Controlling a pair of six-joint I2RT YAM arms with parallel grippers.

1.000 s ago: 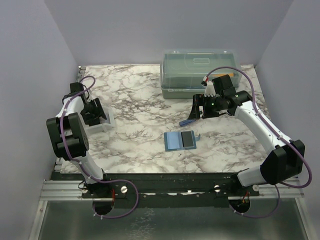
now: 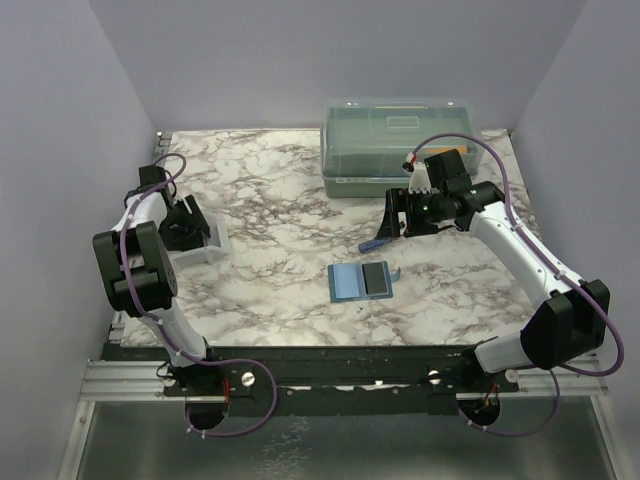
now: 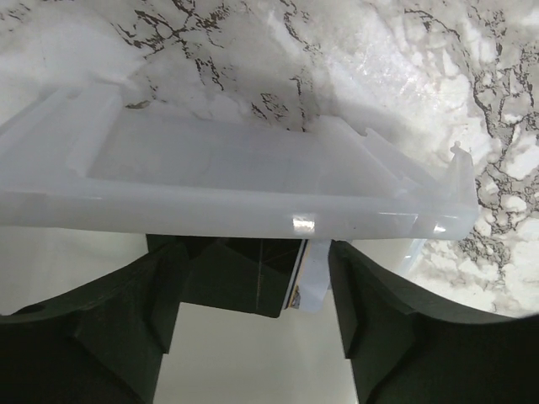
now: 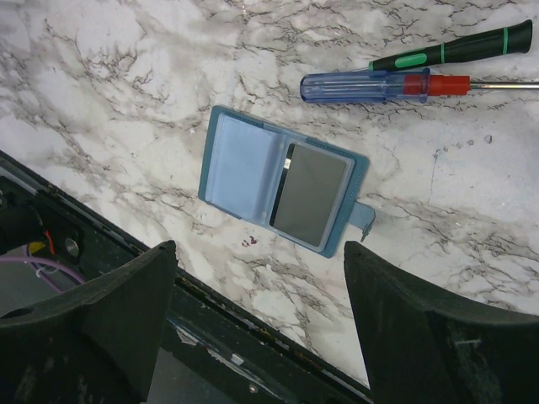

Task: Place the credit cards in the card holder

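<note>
In the left wrist view a white translucent plastic stand [image 3: 236, 206] spans the frame, with dark cards [image 3: 232, 273] and a pale card [image 3: 316, 273] beneath its front bar. My left gripper is part open over the cards, one finger on either side. The open blue card holder [image 4: 236, 160], with a dark grey panel [image 4: 307, 198] on its right half, lies on the table. My right gripper hangs open above the table near it, nothing between its fingers.
Two screwdrivers [image 4: 362, 87] lie behind the holder. A large translucent green box [image 2: 395, 130] stands at the back right. The middle of the marble table is clear.
My left gripper has shifted slightly over the white stand, its fingers changing position a little. The right arm and the card holder have not moved.
</note>
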